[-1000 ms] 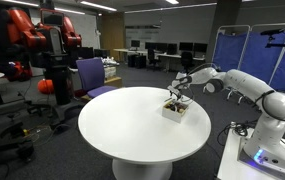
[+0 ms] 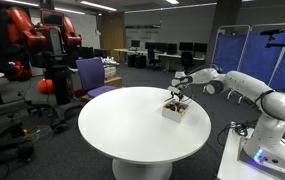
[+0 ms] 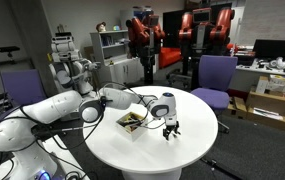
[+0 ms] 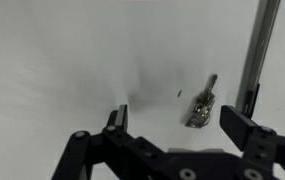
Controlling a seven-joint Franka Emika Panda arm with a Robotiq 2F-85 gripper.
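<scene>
In the wrist view my gripper stands open, its fingers (image 4: 116, 120) wide apart over the white table. A small dark object with a narrow tip (image 4: 201, 102) lies on the table between the fingers, nearer the right one. Close to the right finger runs a long thin dark rod (image 4: 259, 60). Exterior view 2 has the gripper (image 3: 171, 132) low above the table, to the right of a box (image 3: 134, 127). From exterior view 1 the arm reaches in from the right, and its gripper is hard to make out behind the box (image 2: 174, 113).
The round white table (image 2: 132, 125) is mostly bare on its left and front. Small items fill the box, too small to name. A purple chair (image 3: 216, 78) stands beyond the table's edge.
The arm's far end and gripper have shifted slightly near the box. The box and table look unchanged.
</scene>
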